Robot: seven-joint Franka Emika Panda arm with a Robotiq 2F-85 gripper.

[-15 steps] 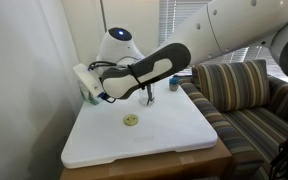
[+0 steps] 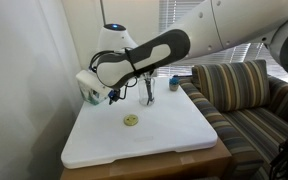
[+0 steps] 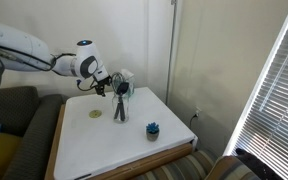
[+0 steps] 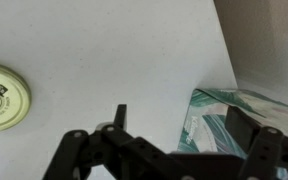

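My gripper reaches in from the bottom of the wrist view, its two dark fingertips apart with nothing held between them. A box with a green and white leaf pattern [image 4: 206, 122] stands below the right finger, partly covered by it. At the left edge lies a round pale yellow-green lid or tin [image 4: 4, 98], clear of the fingers. In exterior view 1 the same disc [image 2: 131, 120] rests near the table's middle, and my gripper [image 2: 114, 95] hangs over the far left corner, hiding much of the box [image 2: 90, 96].
On the white table [image 3: 89, 145] a clear pitcher [image 3: 121, 108] with a dark utensil inside stands close to my gripper. A small blue pot with a plant [image 3: 152, 131] is near the table's edge. Walls border the far corner, while the front of the table is bare.
My arm's end has shifted and turned slightly at the far left corner, uncovering more of the box beneath it. The disc and pitcher have stayed in place.
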